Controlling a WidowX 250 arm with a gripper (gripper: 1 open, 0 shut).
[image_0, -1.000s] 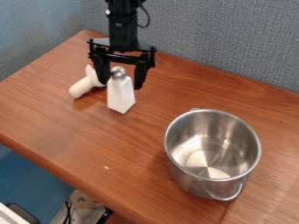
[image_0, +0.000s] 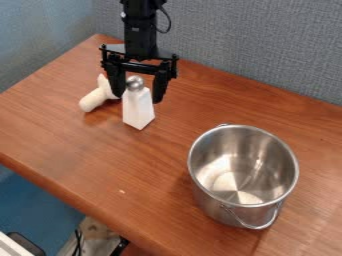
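My black gripper (image_0: 138, 88) is open, its fingers straddling the top of a white bottle-like object (image_0: 138, 109) with a silvery cap, which stands upright on the wooden table. Whether the fingers touch it I cannot tell. A white object with a rounded end (image_0: 95, 98) lies on its side just left of it, partly behind the left finger.
A large steel pot (image_0: 242, 165) with a handle stands at the front right of the table. A grey padded wall rises behind. The middle and front left of the table are clear, and the table's edge drops away at the lower left.
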